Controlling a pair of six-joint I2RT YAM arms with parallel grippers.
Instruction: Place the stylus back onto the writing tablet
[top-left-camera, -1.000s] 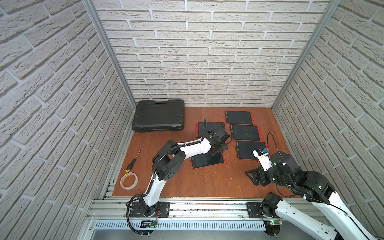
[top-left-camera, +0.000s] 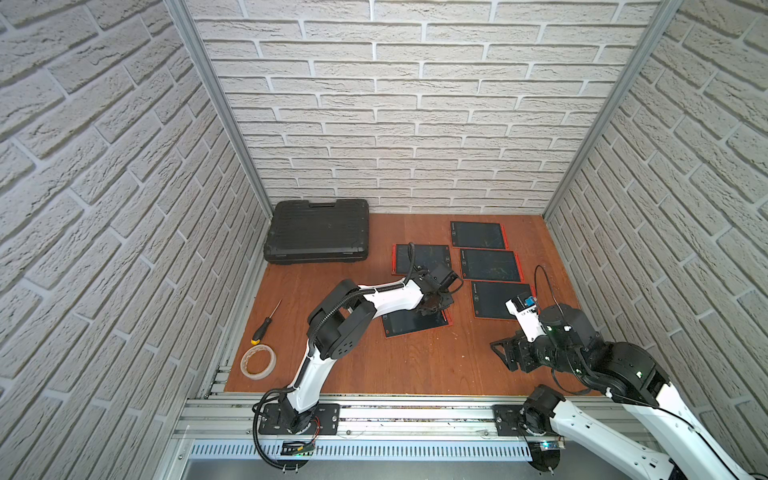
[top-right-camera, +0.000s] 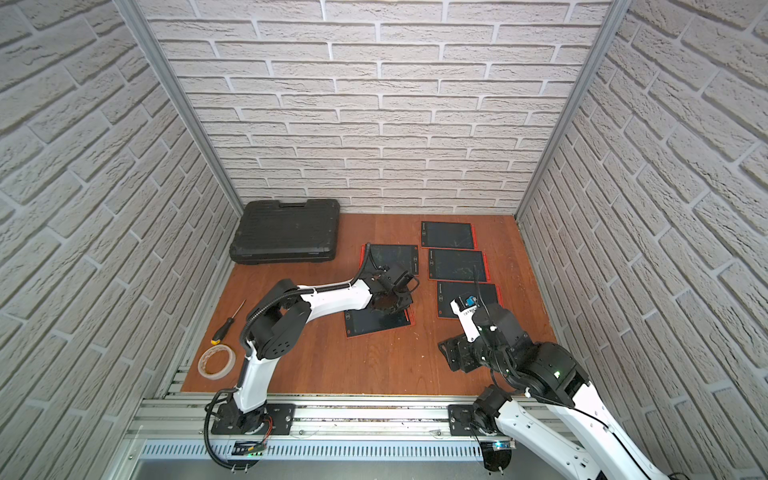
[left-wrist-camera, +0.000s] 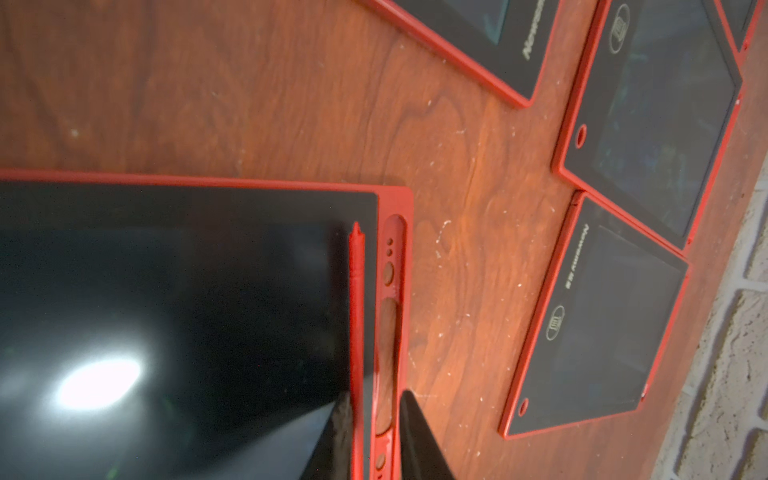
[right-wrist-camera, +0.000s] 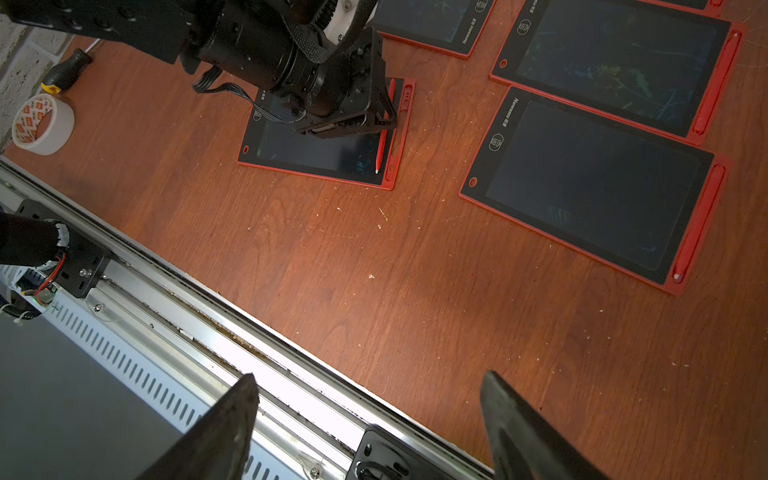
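Observation:
A red stylus (left-wrist-camera: 357, 296) lies on the dark screen of the middle-front writing tablet (left-wrist-camera: 176, 320), alongside its red slotted holder (left-wrist-camera: 404, 272). My left gripper is low over that tablet, its fingertips either side of the stylus's lower part; it looks part open, and whether it touches the stylus I cannot tell. In the right wrist view the stylus (right-wrist-camera: 379, 156) shows below the left gripper. My right gripper stands open at the front right, over the table's edge, nothing between its fingers.
Several other tablets (top-left-camera: 488, 264) lie behind and to the right. A black case (top-left-camera: 316, 228) is at the back left; a screwdriver (top-left-camera: 261, 329) and tape roll (top-left-camera: 257, 374) lie at the left. The table's front centre is otherwise clear.
My left gripper has moved slightly toward the front and down over the tablet. The right arm shows no visible change.

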